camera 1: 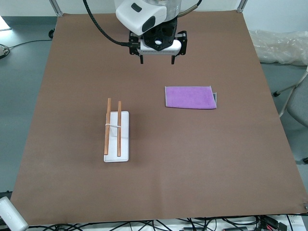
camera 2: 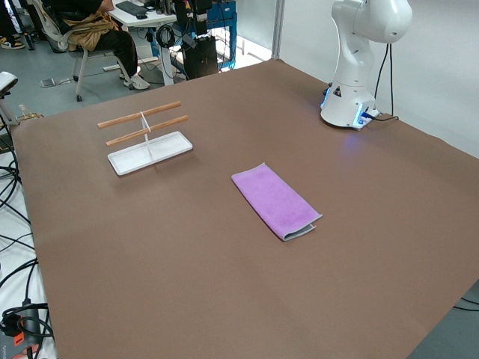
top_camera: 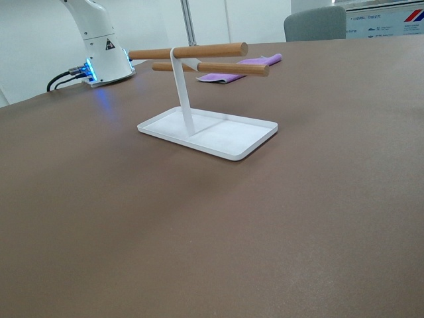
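Observation:
My gripper (camera 1: 157, 59) hangs over the back middle of the table in the left view, its two black fingers standing wide apart with nothing seen between them. A folded purple cloth (camera 1: 190, 97) (camera 2: 273, 200) lies in front of it, to the right. A white rack tray (camera 1: 123, 142) (top_camera: 225, 137) (camera 2: 161, 149) with two wooden bars (camera 1: 107, 126) (top_camera: 222, 49) stands left of the cloth, nearer the front. The gripper is not seen in the top or right views; only part of the arm shows there.
The brown table (camera 1: 202, 163) is otherwise bare. The arm base (camera 2: 348, 105) stands at the table's edge. Cables (camera 1: 159, 224) run beyond the front edge, and a grey chair (camera 1: 301, 101) is beside the table.

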